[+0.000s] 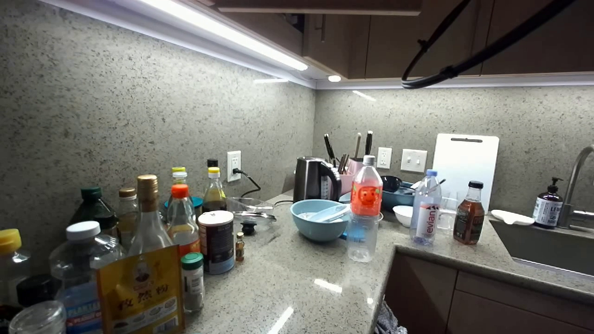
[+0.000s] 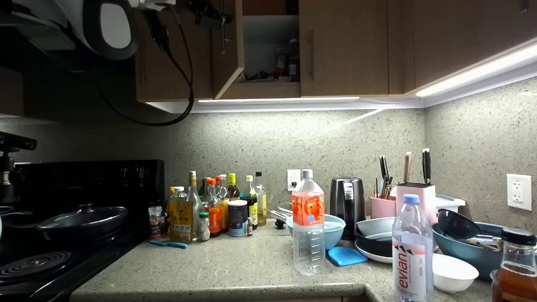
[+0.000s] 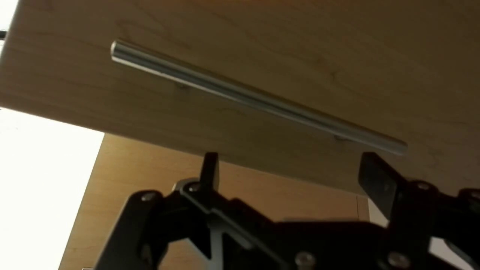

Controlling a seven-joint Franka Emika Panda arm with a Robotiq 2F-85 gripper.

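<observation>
In the wrist view my gripper is open, its two dark fingers wide apart with nothing between them. Ahead of the fingertips, a metal bar handle runs slantwise across a wooden cabinet door; the handle is apart from both fingers. Exterior view 2 shows that upper cabinet door standing ajar, with dark shelf contents visible beside it. The dark gripper is at the top of that view near the door handle, its fingers too dim to make out.
Below lies the counter, its front middle clear. Several sauce bottles stand by the stove. A red-labelled bottle, a kettle and an Evian bottle stand farther right. A black cable hangs from the arm.
</observation>
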